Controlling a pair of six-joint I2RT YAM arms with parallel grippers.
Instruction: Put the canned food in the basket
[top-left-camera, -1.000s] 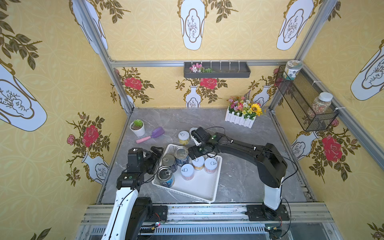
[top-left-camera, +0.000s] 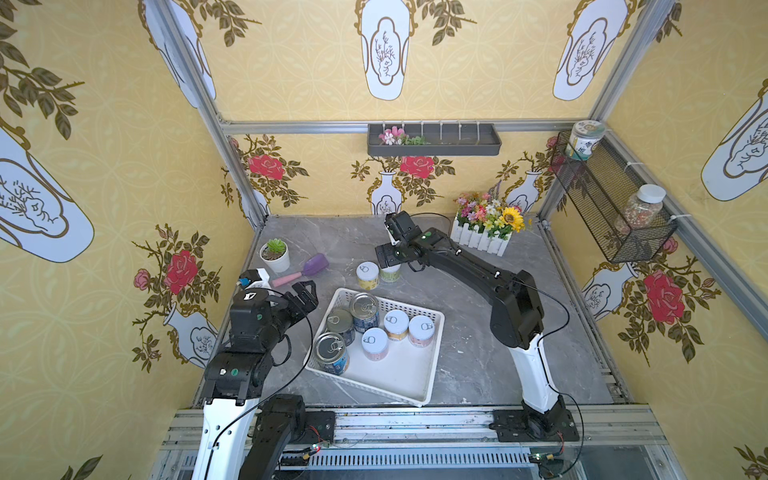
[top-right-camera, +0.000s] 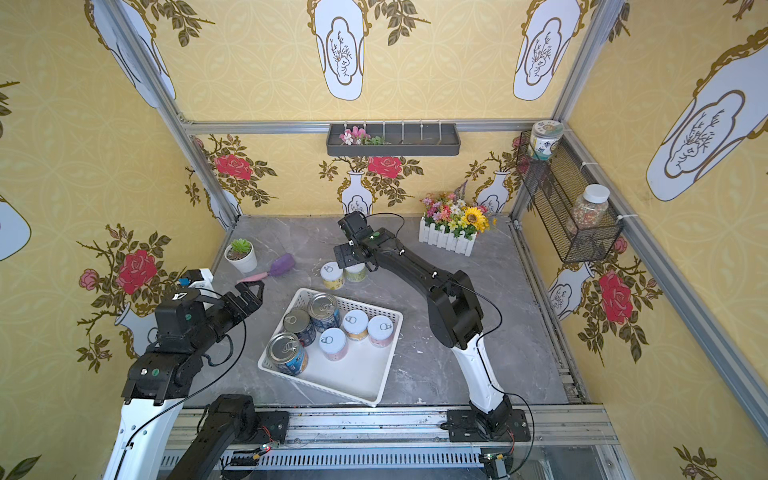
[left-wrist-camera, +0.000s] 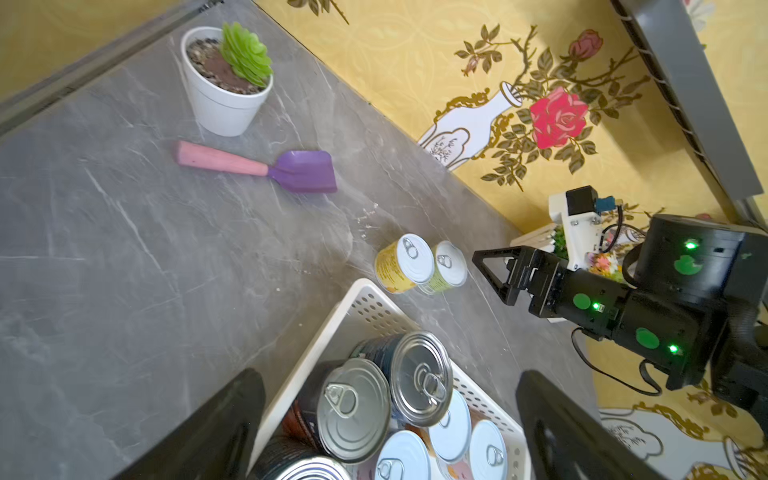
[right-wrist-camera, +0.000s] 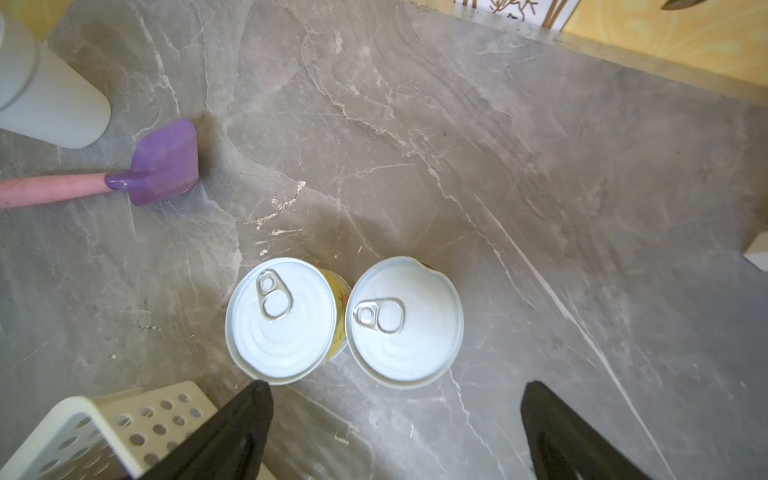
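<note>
Outside the basket, behind its far rim, a yellow can (right-wrist-camera: 281, 320) and a pale green can (right-wrist-camera: 405, 321) stand side by side. The white perforated basket (top-left-camera: 404, 384) holds several cans, among them a blue can (left-wrist-camera: 421, 376) and a grey-lidded can (left-wrist-camera: 352, 409). My right gripper stands open above the table by the two loose cans, with nothing between its fingers. Left of the basket, my left gripper (top-left-camera: 304, 296) is also open and empty, held above the table.
A potted succulent (top-left-camera: 275, 254) and a purple scoop (left-wrist-camera: 304, 171) lie at the back left. The flower planter (top-left-camera: 481, 232) stands at the back right. Bare table lies right of the basket.
My right gripper has gone from over the basket's far edge back to the loose cans. The left one moved up from the basket's left side.
</note>
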